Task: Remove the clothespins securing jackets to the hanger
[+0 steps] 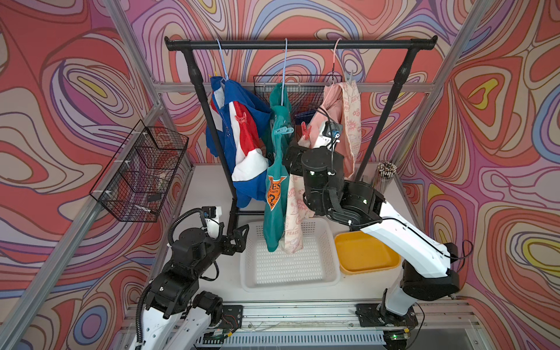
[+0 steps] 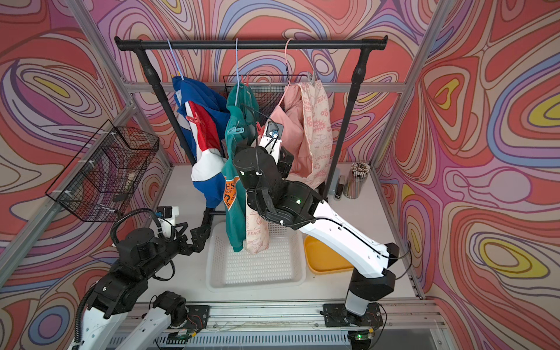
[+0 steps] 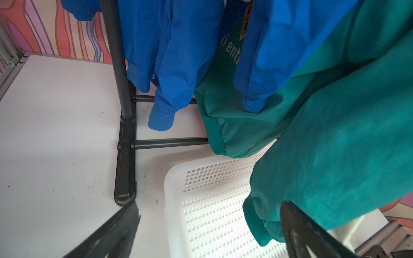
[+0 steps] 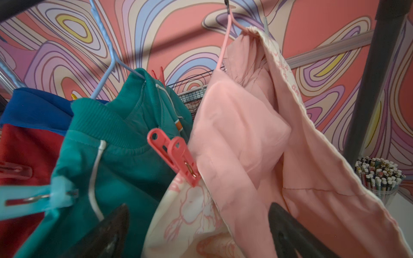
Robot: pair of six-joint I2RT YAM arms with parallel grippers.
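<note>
A red clothespin [image 4: 175, 155] grips the pink jacket [image 4: 241, 124], just beyond and above my right gripper. That gripper is open and nothing is between its fingers. A light blue clothespin [image 1: 283, 130] is on the green jacket [image 1: 278, 169]; it shows blurred at the right wrist view's left edge. Another red clothespin [image 2: 192, 119] sits on the red part of the blue, red and white jacket [image 2: 205, 140]. My left gripper hangs open and empty low on the left, below the jackets, near the green sleeve [image 3: 327, 146].
Under the jackets stands a white basket [image 1: 250, 280], with an orange tray [image 1: 367, 253] to its right. The black rack's posts [image 1: 396, 93] flank the clothes. A black wire basket [image 1: 143, 169] hangs at the left. A cup of pens [image 2: 354, 180] is at the right.
</note>
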